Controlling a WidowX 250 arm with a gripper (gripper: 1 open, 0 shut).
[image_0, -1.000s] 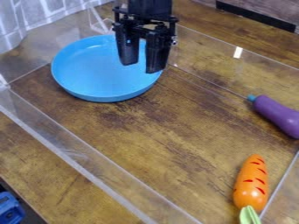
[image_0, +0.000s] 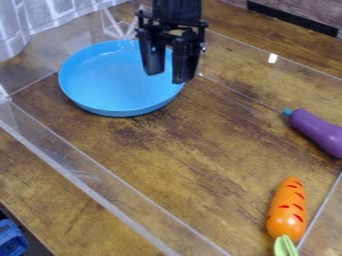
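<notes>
My black gripper (image_0: 167, 62) hangs at the top centre, over the right part of a round blue plate (image_0: 102, 83), its two fingers apart. I see nothing held between them. An orange toy carrot (image_0: 287, 208) with a green top lies at the lower right. A purple toy eggplant (image_0: 311, 130) lies at the right edge, apart from the gripper.
Clear walls enclose the wooden surface (image_0: 160, 160) on the left and right. A blue object (image_0: 8, 238) sits in the bottom left corner, outside the wall. The middle and lower middle of the surface are clear.
</notes>
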